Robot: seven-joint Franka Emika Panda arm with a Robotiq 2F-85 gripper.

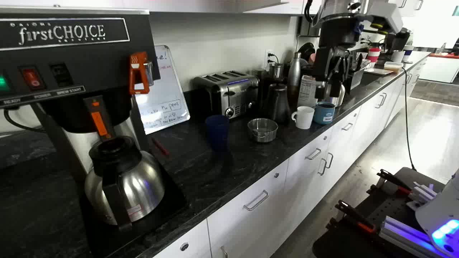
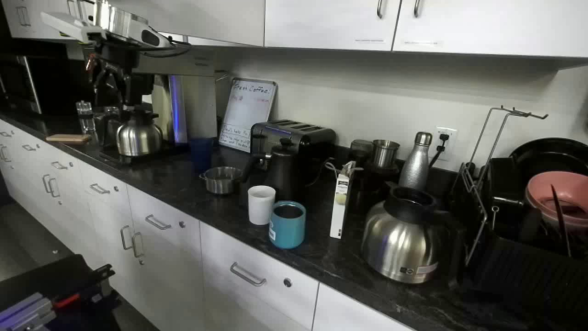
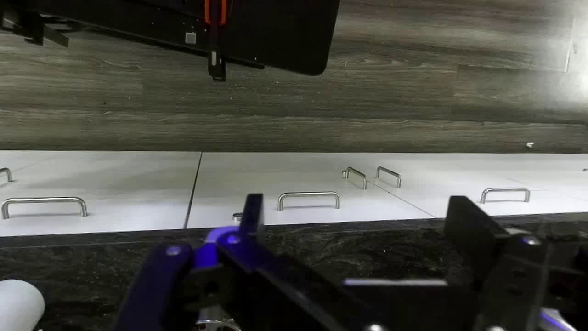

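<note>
My gripper (image 1: 330, 84) hangs over the dark counter (image 1: 185, 189), its fingers pointing down. The wrist view shows the gripper open, its two fingers wide apart and nothing held between them. A white mug (image 1: 303, 117) and a teal mug (image 1: 323, 113) stand side by side near the counter's front edge. Left of them in exterior view 1 are a clear bowl (image 1: 263, 130) and a dark blue cup (image 1: 217, 131). In exterior view 2, a steel carafe (image 2: 405, 234) and a narrow carton (image 2: 339, 205) stand to the right of the teal mug.
A coffee maker (image 1: 64, 56) with another carafe (image 1: 129, 182) fills the near left. The toaster (image 1: 228, 92), black kettle (image 2: 284, 168) and steel bottle (image 2: 417, 160) line the back. A dish rack (image 2: 479, 193) bounds the right. Cabinets overhang the counter; some bare counter lies beside the bowl.
</note>
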